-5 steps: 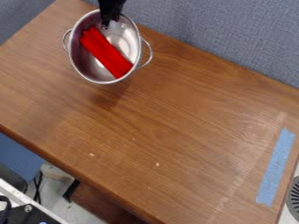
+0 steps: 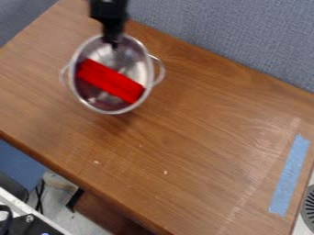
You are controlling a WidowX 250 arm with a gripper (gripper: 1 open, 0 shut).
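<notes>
A steel pot (image 2: 132, 59) with two side handles is at the upper left of the wooden table, holding a red cylindrical object (image 2: 110, 80) that lies diagonally inside. My dark gripper (image 2: 110, 39) comes down from the top edge to the pot's far rim. It looks shut, though its blurred fingertips do not show clearly whether the rim is between them.
The table (image 2: 196, 156) is bare across its middle and right. A blue tape strip (image 2: 289, 174) lies near the right edge. Grey padded fabric (image 2: 245, 46) borders the back. Cables lie beyond the lower-left edge.
The pot, the red object and my gripper are lower in view than a second ago.
</notes>
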